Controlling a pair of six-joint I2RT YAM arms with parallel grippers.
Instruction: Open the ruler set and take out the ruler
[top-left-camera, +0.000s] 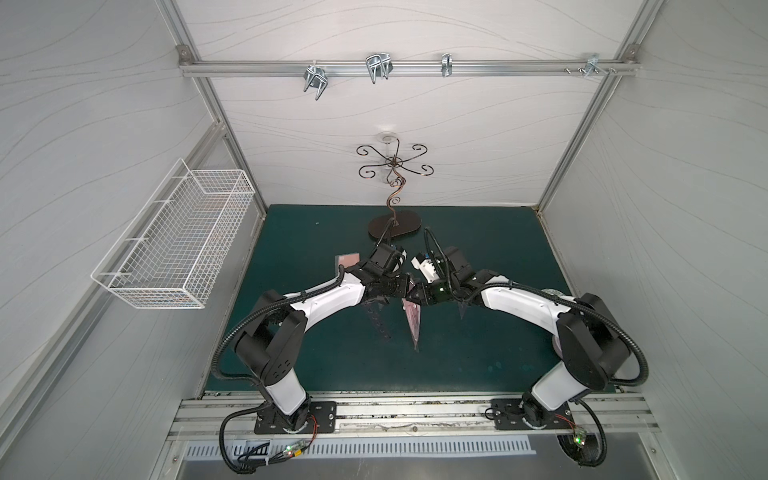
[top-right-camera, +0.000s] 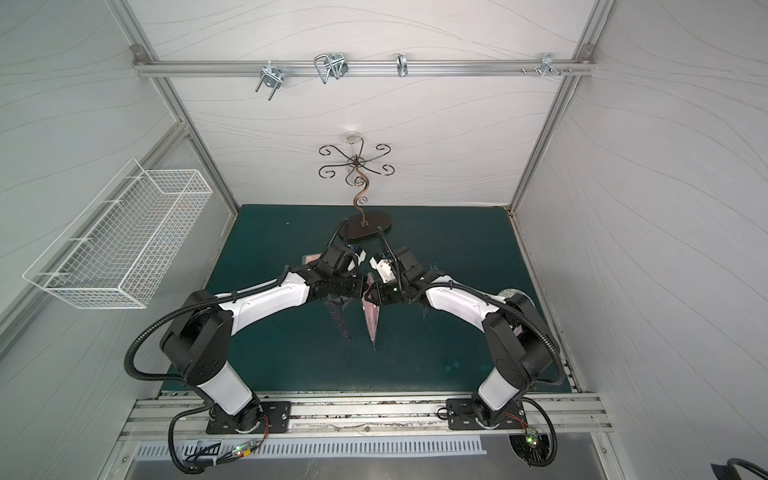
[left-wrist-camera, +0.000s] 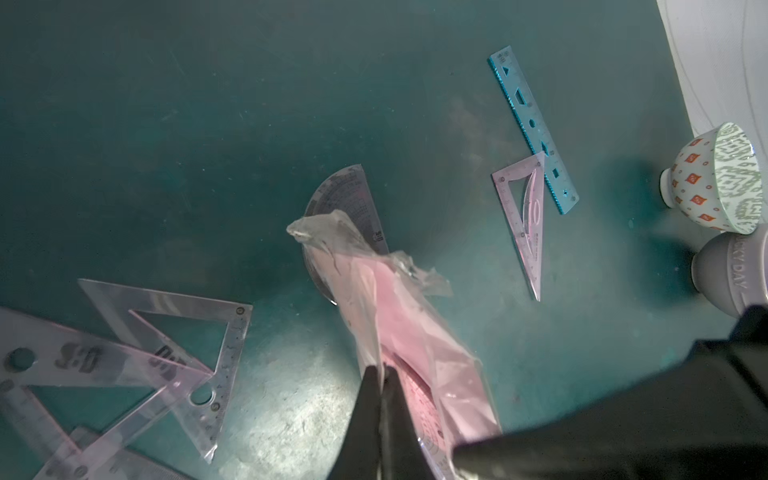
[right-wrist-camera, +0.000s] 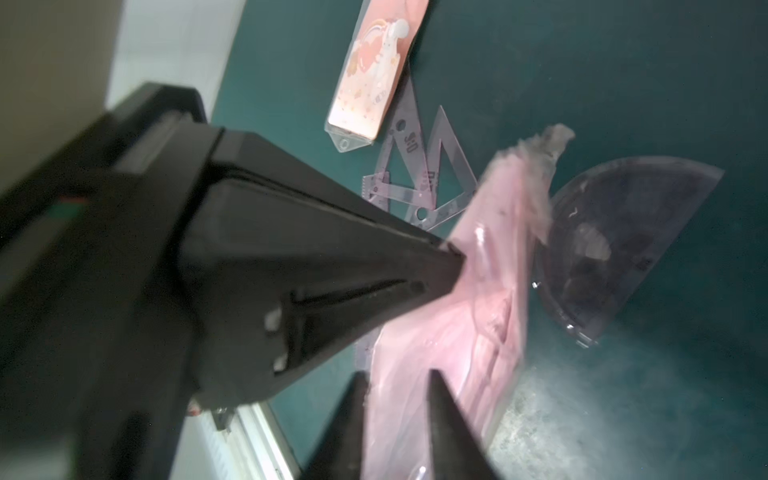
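A pink clear-plastic sleeve (left-wrist-camera: 400, 308) hangs over the mid-table, its mouth crumpled and parted. Inside it a pink piece with fine marks (left-wrist-camera: 412, 392) partly shows in the left wrist view. My left gripper is shut on the sleeve's edge near the mouth; the right wrist view shows this pinch from the side. Facing it, my right gripper has its fingertips apart, with the pink sleeve showing in the gap; whether it sits between them or behind cannot be told. The top left view shows the sleeve's lower end (top-left-camera: 413, 324) pointing toward the front.
A clear protractor (right-wrist-camera: 632, 240) and several set squares (left-wrist-camera: 168, 352) lie below. A blue ruler (left-wrist-camera: 534, 128) and small pink triangle (left-wrist-camera: 524, 224) lie apart, near a patterned bowl (left-wrist-camera: 716, 177). Another packaged pink set (right-wrist-camera: 376, 68) rests behind. The metal stand (top-left-camera: 393, 224) is at the back.
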